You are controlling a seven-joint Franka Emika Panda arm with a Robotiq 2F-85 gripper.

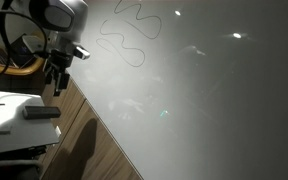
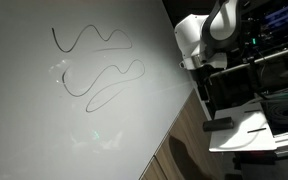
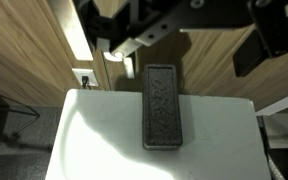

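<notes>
A dark, oblong block that looks like a board eraser (image 1: 41, 112) lies on a small white table (image 1: 9, 140) beside the board. From the wrist, the eraser (image 3: 162, 108) shows its speckled felt-like face near the table's edge. My gripper (image 1: 59, 80) is open and hangs above the eraser, apart from it, with nothing between its fingers. In exterior view 2 the gripper (image 2: 206, 90) likewise stands over the block. The large whiteboard (image 1: 194, 110) carries dark wavy lines (image 2: 104, 75).
A thin dark object, perhaps a marker (image 2: 257, 129), lies on the table near the eraser. Wood panelling (image 1: 74, 140) runs between table and board. A chair (image 1: 29, 67) stands behind the arm.
</notes>
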